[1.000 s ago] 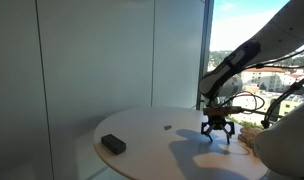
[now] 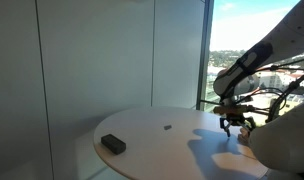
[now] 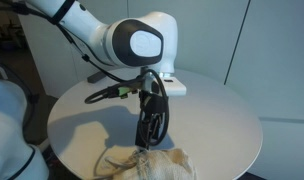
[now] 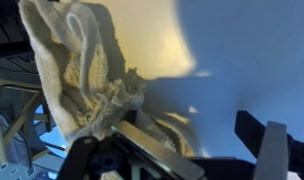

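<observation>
A crumpled beige cloth (image 3: 157, 165) lies at the near edge of the round white table (image 3: 217, 125) in exterior view 2. My gripper is open in the wrist view, its two fingers wide apart. The left finger overlaps the cloth (image 4: 77, 75), while bare table lies beneath the right finger (image 4: 272, 140). From exterior view 1 the gripper (image 2: 235, 127) hangs low near the table's right side, and the cloth there is mostly hidden behind the arm. Whether the fingers touch the cloth cannot be told.
A black box (image 2: 113, 144) sits at the table's left edge, and a small dark object (image 2: 168, 127) lies farther back. Between them and the gripper the tabletop is clear. Beside the cloth the table ends, with floor and a stand visible below.
Over the last second the gripper has moved right and slightly higher in exterior view 1, toward the cloth. The black box and the small object have not moved.
</observation>
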